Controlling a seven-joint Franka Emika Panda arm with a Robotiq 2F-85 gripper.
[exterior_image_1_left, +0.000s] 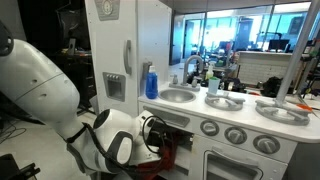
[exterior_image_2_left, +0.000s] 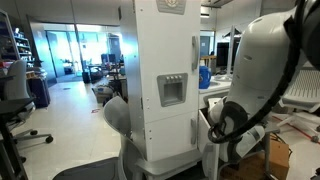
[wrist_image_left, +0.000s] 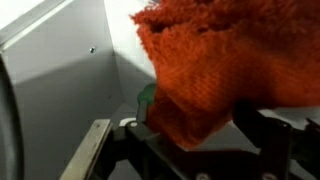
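An orange-red fuzzy cloth (wrist_image_left: 225, 75) fills much of the wrist view, lying right in front of my gripper and overlapping its dark parts. The cloth hides much of the fingers, so whether they press on it is unclear. In exterior view 1, dark red material (exterior_image_1_left: 166, 158) shows in the opening under the counter beside the sink, and my white arm (exterior_image_1_left: 115, 138) bends down with its hand at that opening. A small green thing (wrist_image_left: 147, 96) peeks out beside the cloth in the wrist view.
Above the opening, the counter carries a sink (exterior_image_1_left: 178, 94), a blue bottle (exterior_image_1_left: 151, 82) and burners (exterior_image_1_left: 282, 112). A tall white fridge (exterior_image_1_left: 113, 55) stands to the left. Grey panel walls (wrist_image_left: 60, 85) flank the gripper closely. A brown box (exterior_image_2_left: 279, 157) sits on the floor.
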